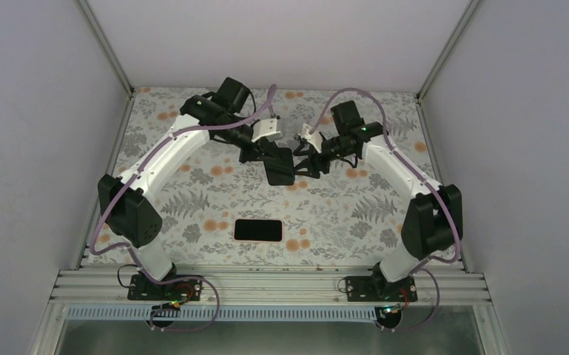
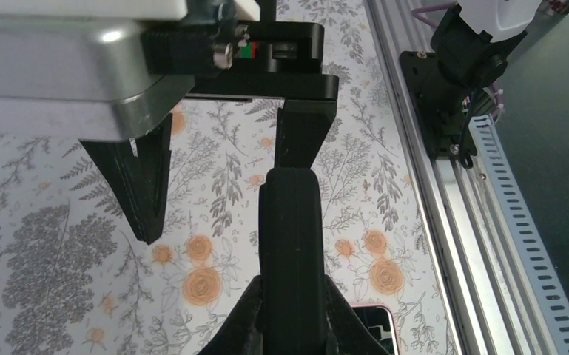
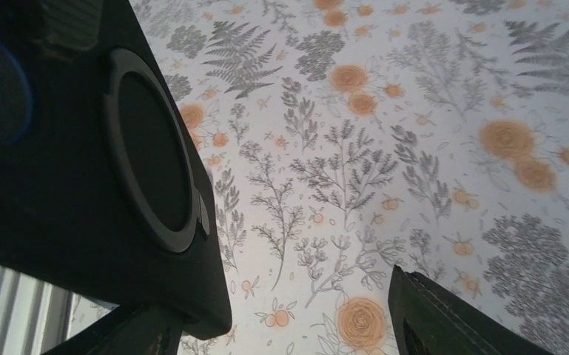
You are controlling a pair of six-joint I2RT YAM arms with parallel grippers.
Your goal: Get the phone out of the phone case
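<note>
A black phone case hangs above the table, with my left gripper shut on it. It stands edge-on in the left wrist view, and a round ring shows on its face in the right wrist view. Beside its right edge is my right gripper, its fingers apart. One of those fingers stands close to the case's end; contact cannot be made out. A phone with a dark screen and pinkish rim lies flat on the table, apart from the case. Whether the case holds anything is hidden.
The flower-patterned table is clear around the phone. A metal rail runs along the front edge, and walls close off the sides and back.
</note>
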